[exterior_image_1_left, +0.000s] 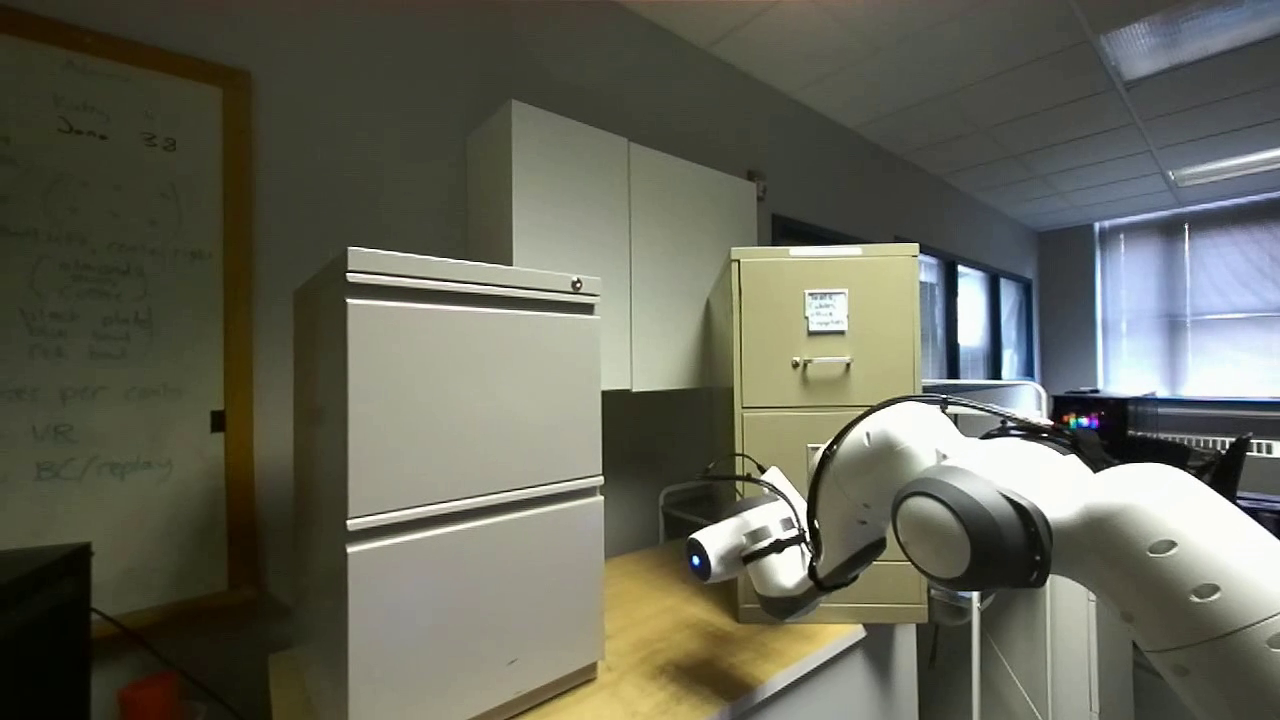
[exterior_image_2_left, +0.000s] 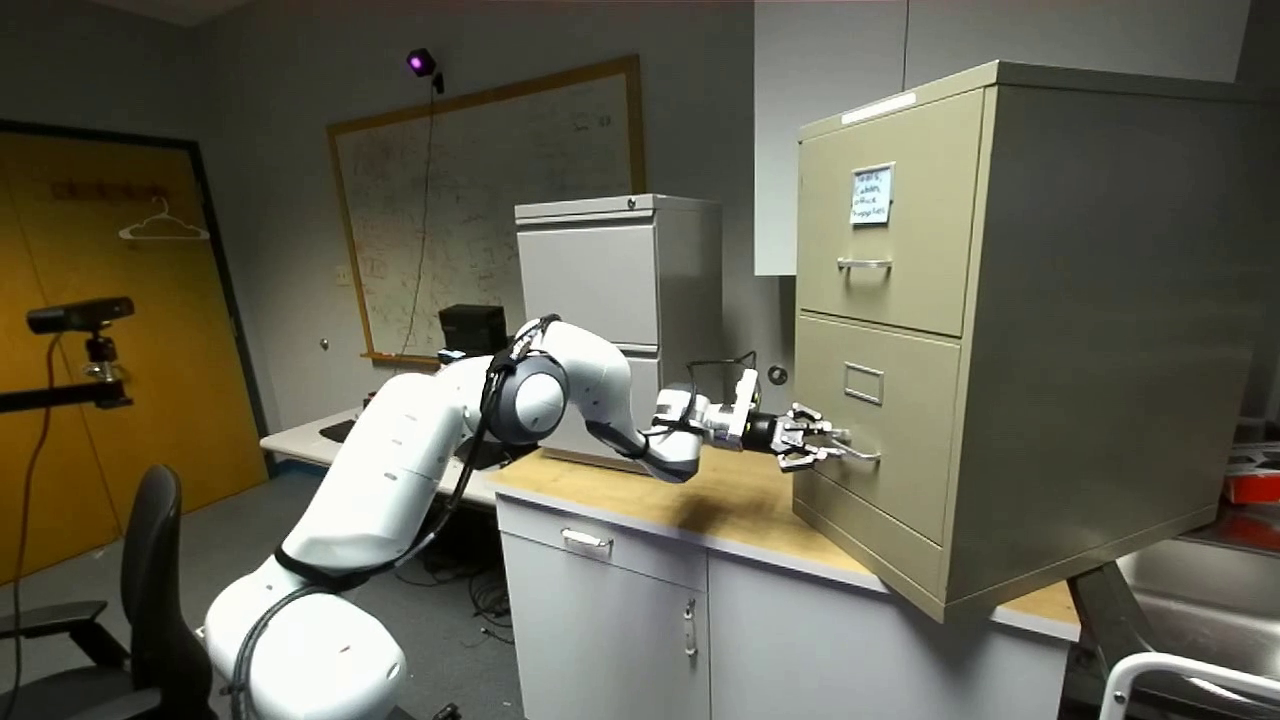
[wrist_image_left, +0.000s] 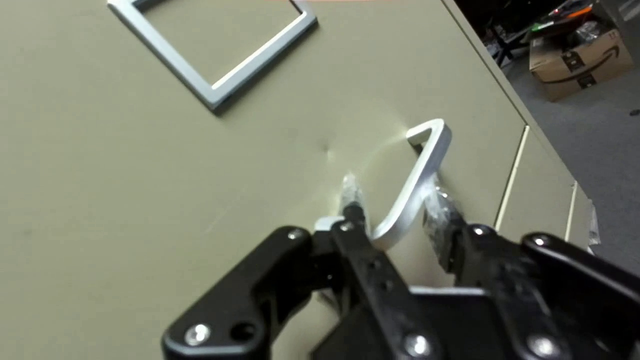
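The beige filing cabinet (exterior_image_2_left: 882, 336) has two drawers, both closed flush with its front. Its lower drawer carries a curved silver handle (wrist_image_left: 414, 186), below an empty label frame (wrist_image_left: 258, 57). My gripper is shut on this handle, near its end, with one clear-tipped finger (wrist_image_left: 351, 191) on each side of the bar. From the side, the gripper (exterior_image_2_left: 825, 443) reaches the drawer front almost level. In the first exterior view the arm's wrist hides the lower handle and the fingers.
A grey two-drawer cabinet (exterior_image_1_left: 474, 408) stands left of the arm on the wooden counter (exterior_image_1_left: 654, 600). Bare counter lies between the two cabinets. The upper drawer's handle (exterior_image_2_left: 864, 263) is free. A sink (exterior_image_2_left: 1182, 600) lies beyond the beige cabinet.
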